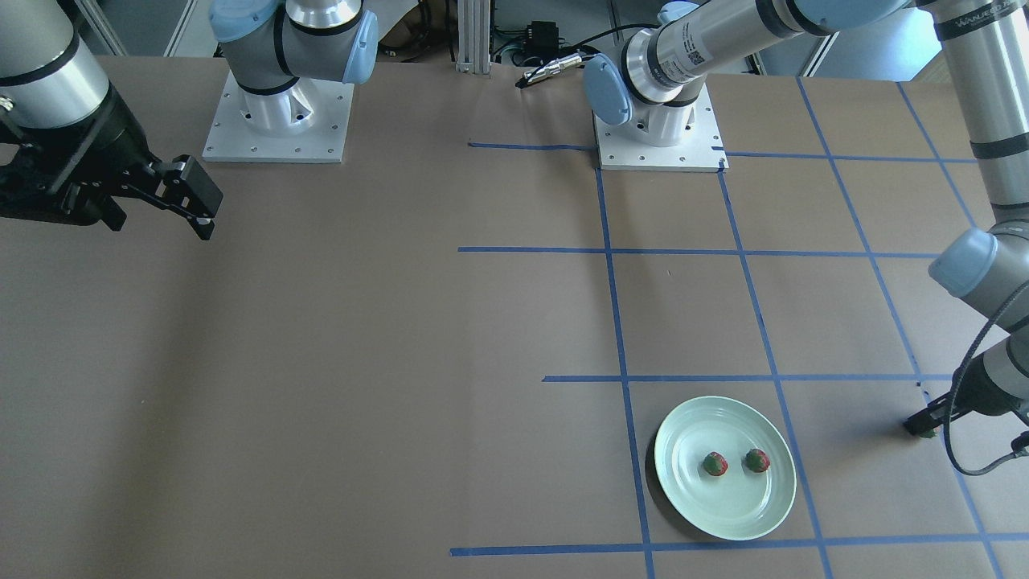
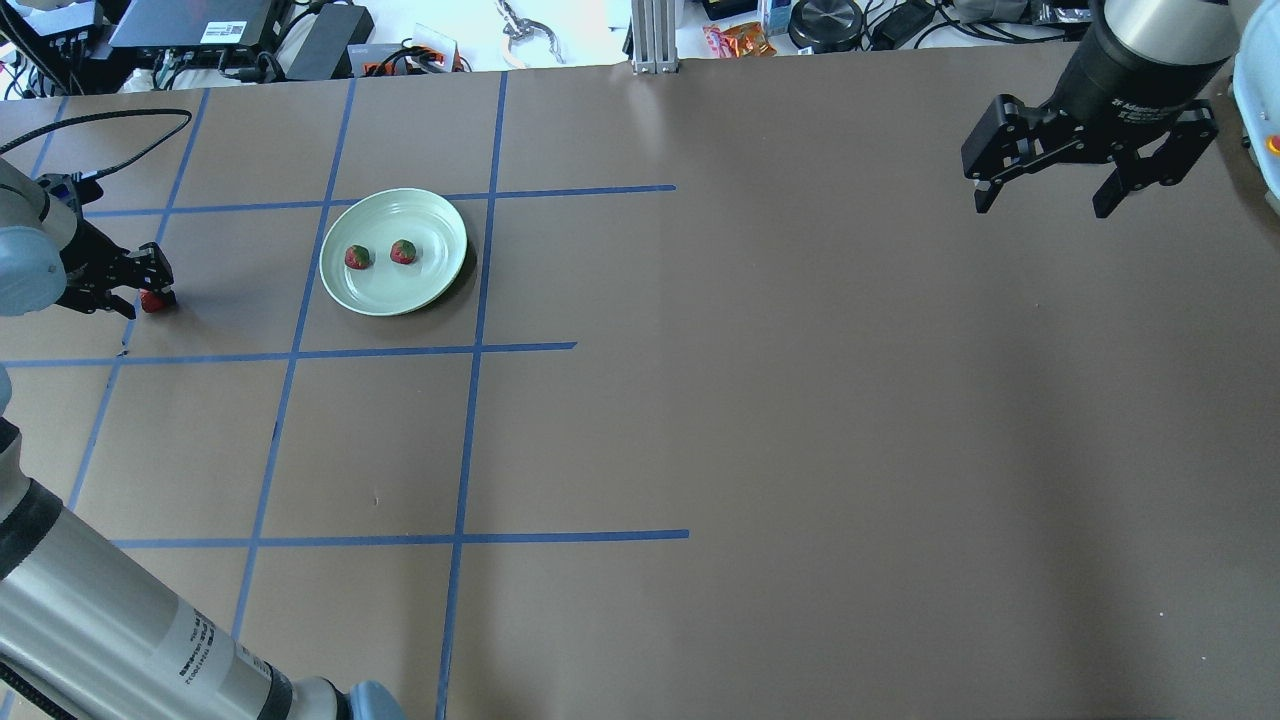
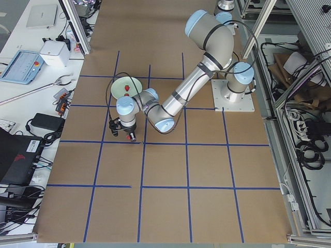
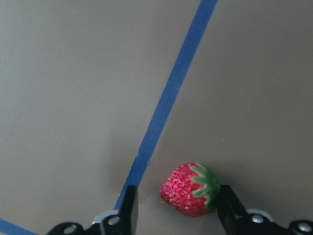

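Note:
A red strawberry with green leaves [image 4: 188, 191] lies on the taped table, between the open fingers of my black gripper, close against the right finger in the wrist view. In the front view the gripper [image 1: 921, 425] is low at the table, mostly covering that berry. To its left in that view sits a pale green plate [image 1: 723, 507] holding two strawberries, one at left [image 1: 715, 464] and one at right [image 1: 757, 460].
A second arm with a black gripper [image 2: 1080, 144] hangs at the top right of the top view. More arm bases [image 1: 231, 145] stand along the far edge. The middle of the table [image 2: 780, 396] is clear.

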